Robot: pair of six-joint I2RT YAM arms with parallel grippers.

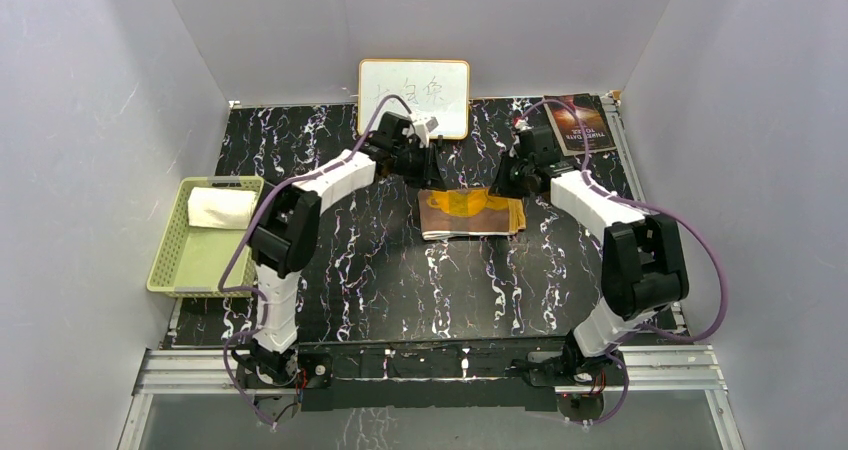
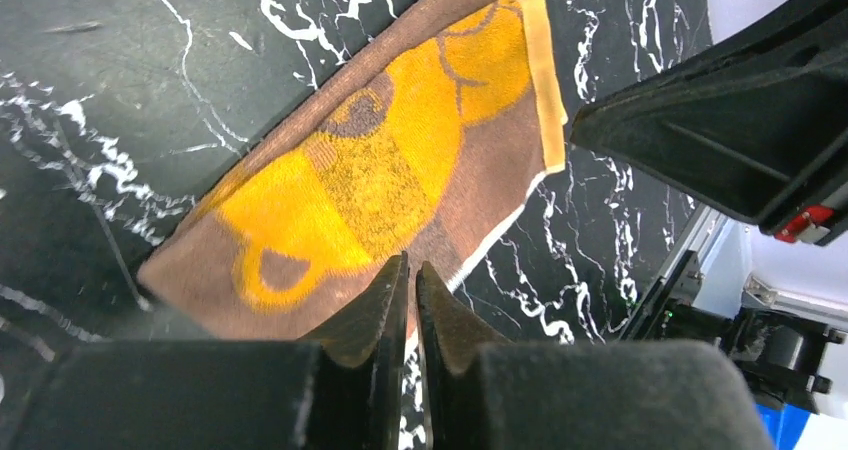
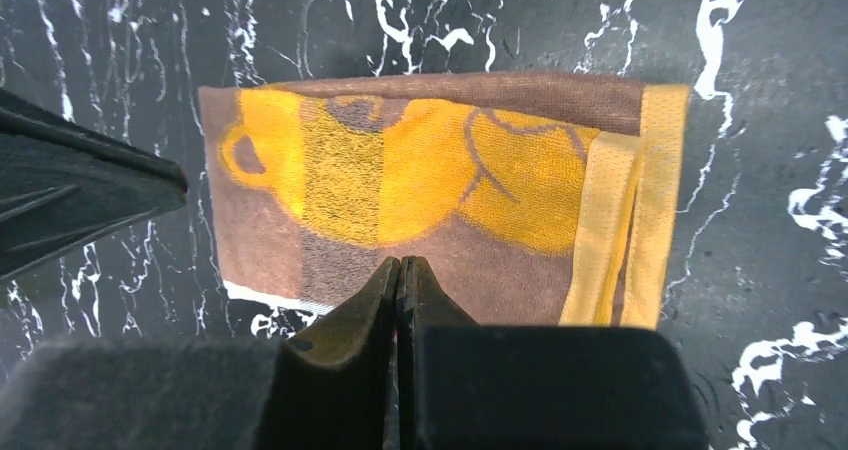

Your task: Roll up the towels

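Note:
A folded brown towel with a yellow pattern lies flat on the table, its long side running left to right. At its right end, in the right wrist view, two yellow hems lie slightly offset. My left gripper is over the towel's far left corner; its fingers are parted by a narrow gap, nothing between them. Over the far edge, toward the right end, stands my right gripper, shut, with no cloth visible between its tips. Contact with the towel cannot be made out for either.
At the left, a green basket holds a white towel. A whiteboard stands behind the work area, and a dark book lies at the back right. The table in front of the towel is clear.

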